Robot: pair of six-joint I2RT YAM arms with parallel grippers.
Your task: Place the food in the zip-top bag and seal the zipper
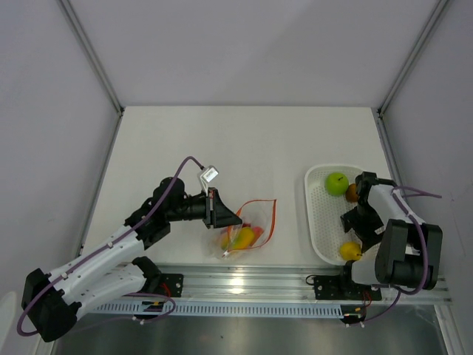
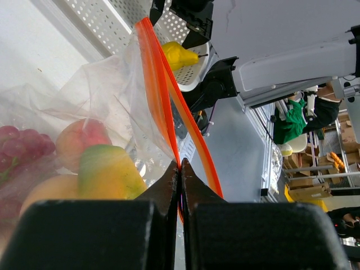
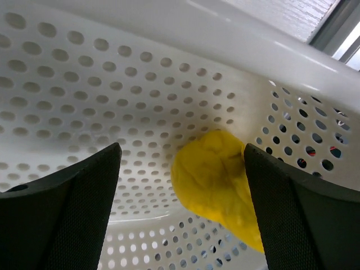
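The clear zip bag (image 1: pixel 253 231) with an orange-red zip rim stands open at the front middle. Grapes (image 2: pixel 22 147), a peach (image 2: pixel 82 140) and a yellow-green mango (image 2: pixel 109 173) lie inside it. My left gripper is shut on the bag's rim, its fingertips meeting at the orange zip strip (image 2: pixel 162 98). Over the front of the white basket (image 1: pixel 316 222), my right gripper is open. A yellow fruit (image 3: pixel 209 177), knobby and pear-like, lies in the basket close to its right finger, partly hidden behind it; whether they touch, I cannot tell.
A green apple (image 1: pixel 336 183) and a brown-orange round fruit (image 1: pixel 352 193) lie at the basket's back, the latter partly hidden by the right arm. Bare white table (image 1: pixel 222 140) stretches behind the bag. The basket's raised wall surrounds the yellow fruit.
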